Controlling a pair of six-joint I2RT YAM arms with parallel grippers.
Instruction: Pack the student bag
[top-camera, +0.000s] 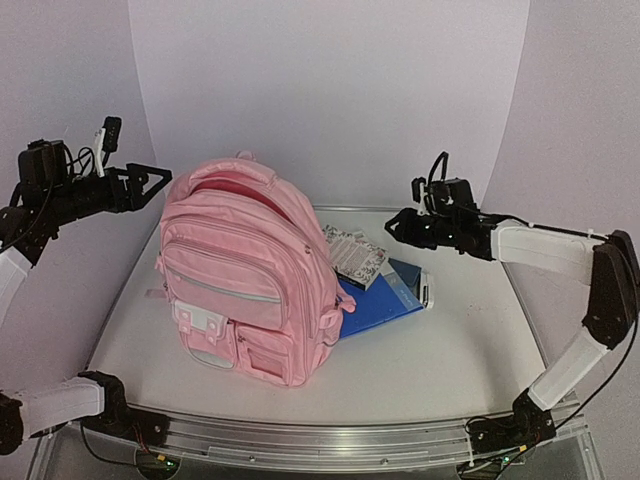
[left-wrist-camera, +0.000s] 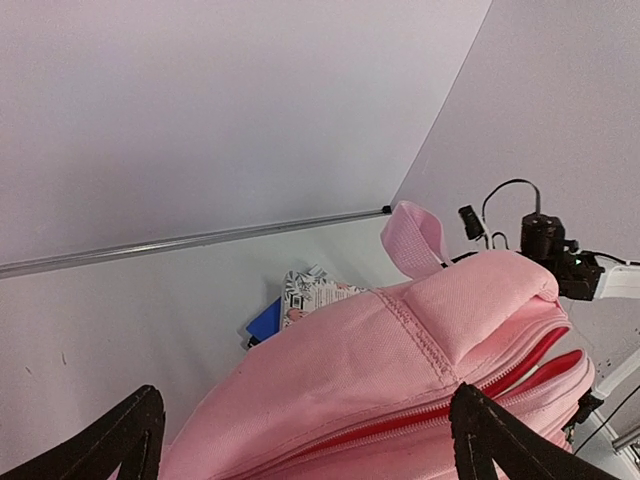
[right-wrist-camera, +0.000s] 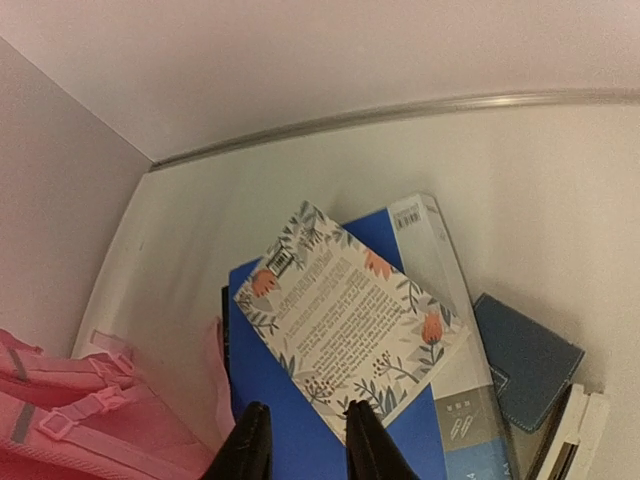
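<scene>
The pink backpack (top-camera: 240, 270) stands upright left of the table's middle, its top zip partly open, showing a red inside. Behind its right side lies a flower-patterned book (right-wrist-camera: 350, 320) on top of a large blue book (right-wrist-camera: 290, 420). A dark notebook (right-wrist-camera: 525, 360) and a white-edged item (right-wrist-camera: 572, 430) lie to the right of these. At the bag's upper left, my left gripper (top-camera: 163, 182) stands open and empty. Above the books, right of the bag, is my right gripper, its fingers partly apart with nothing between them.
A strap (left-wrist-camera: 415, 240) sticks up from the bag's back. The bag hides part of the books from the left wrist. Bare table (top-camera: 440, 360) lies to the front right, with walls on the left, right and back.
</scene>
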